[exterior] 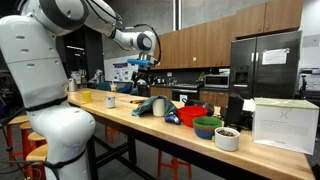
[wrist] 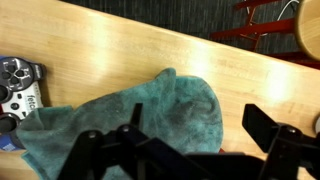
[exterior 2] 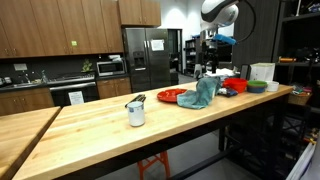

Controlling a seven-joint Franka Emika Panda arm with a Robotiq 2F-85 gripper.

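Note:
A grey-green cloth (wrist: 180,110) lies crumpled on the wooden table, filling the lower middle of the wrist view. Exterior view 1 shows the same cloth (exterior: 152,105) near the table's front edge, and in exterior view 2 the cloth (exterior 2: 201,93) has a raised peak and a part hanging toward the edge. Above it hangs my gripper, its two dark fingers wide apart on either side of the cloth's upper part. No object shows held between them. The gripper (exterior: 140,79) appears clear of the cloth from the side.
Near the cloth are a red tray (exterior 2: 175,95), a green bowl (exterior: 206,122), a white tub (exterior: 227,138) and a white box (exterior: 284,122). A game controller (wrist: 18,73) lies left of the cloth in the wrist view. A white mug (exterior 2: 136,116) stands apart on open tabletop.

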